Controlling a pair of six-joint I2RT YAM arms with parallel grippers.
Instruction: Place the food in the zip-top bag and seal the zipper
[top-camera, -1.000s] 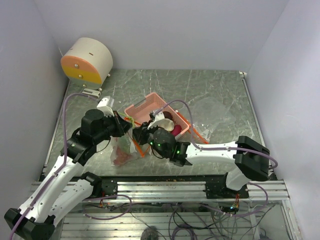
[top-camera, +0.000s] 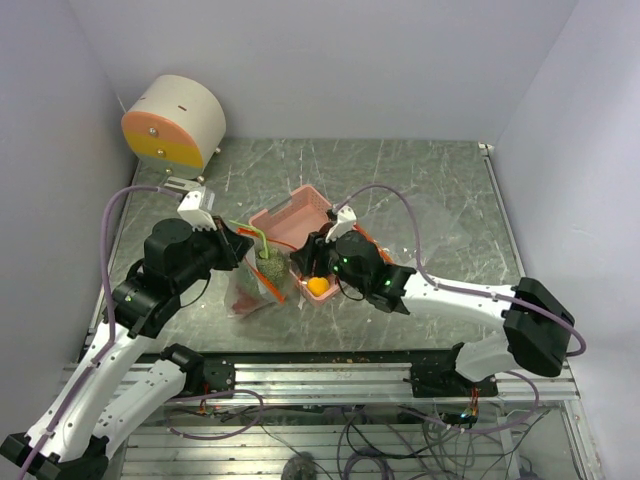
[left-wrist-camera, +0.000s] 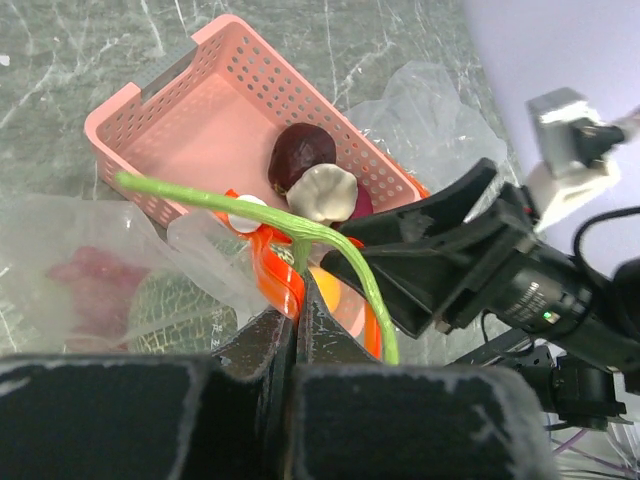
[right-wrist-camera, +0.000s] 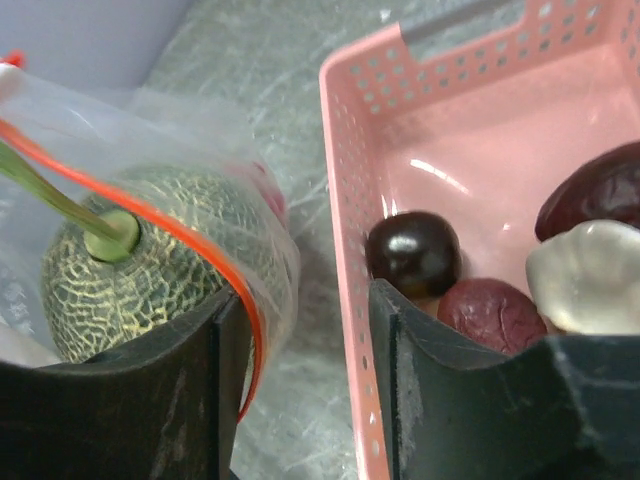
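Observation:
My left gripper (top-camera: 236, 246) is shut on the zip top bag's (left-wrist-camera: 60, 290) orange zipper edge. Inside the clear bag are a netted green ball (right-wrist-camera: 140, 290) with a green stem (left-wrist-camera: 200, 197) poking out, and something red. My right gripper (top-camera: 312, 255) is part open between bag and basket, above the rim, with nothing visibly gripped. The pink basket (top-camera: 290, 208) holds a dark round item (right-wrist-camera: 412, 245), an eggplant-like item (left-wrist-camera: 300, 150), a pale piece (left-wrist-camera: 320, 195), a red item (right-wrist-camera: 488, 312) and an orange item (top-camera: 319, 285).
Another clear bag (top-camera: 430, 225) lies right of the basket. A cream rounded box (top-camera: 172, 122) stands at the back left. The grey board is clear at the back, and walls bound it on both sides.
My right gripper has moved right, away from the bag's top toward the basket, uncovering the orange item. The left gripper has shifted slightly.

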